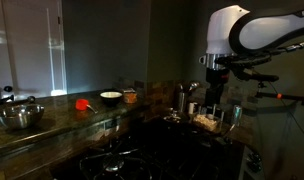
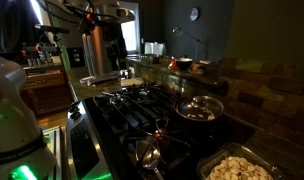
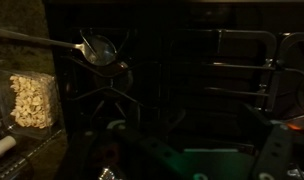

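Note:
My gripper hangs above the dark stove (image 3: 207, 75), its fingers apart and nothing visible between them. In exterior view 1 the gripper (image 1: 214, 98) is at the right, a dark shape whose fingertips are hard to make out. A clear container of pale chopped pieces (image 3: 32, 100) sits at the left of the wrist view, apart from the gripper. A metal spoon (image 3: 97, 50) lies with its bowl over the stove's edge. In exterior view 2, the spoon (image 2: 147, 153) and the container (image 2: 240, 168) are in the foreground.
A pan (image 2: 199, 108) rests on the stove. Along the raised counter stand a metal bowl (image 1: 19, 116), a red item (image 1: 82, 104), a dark bowl with white contents (image 1: 110, 97) and an orange container (image 1: 130, 96). Grates cover much of the dim stovetop.

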